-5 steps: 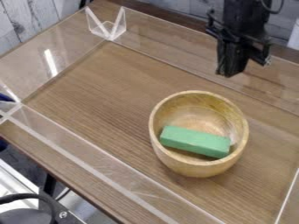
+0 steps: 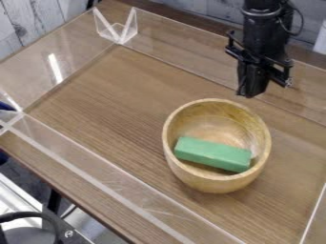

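A wooden bowl (image 2: pixel 185 122) with a pale inside stands on the table, right of centre, holding a green block (image 2: pixel 213 154) that lies at a slant in its lower part. Above and behind the bowl, at the top right, my black gripper (image 2: pixel 250 88) hangs over the table with nothing visible between its fingers; it is small and dark, and whether they are closed is hard to make out.
A clear, angular object (image 2: pixel 116 23) stands at the back left. The left half of the wooden table (image 2: pixel 90 105) is bare except for the clear object at the back. Black parts and cables sit at the bottom left corner.
The gripper has shifted slightly since about a second ago. The bowl and green block have not moved.
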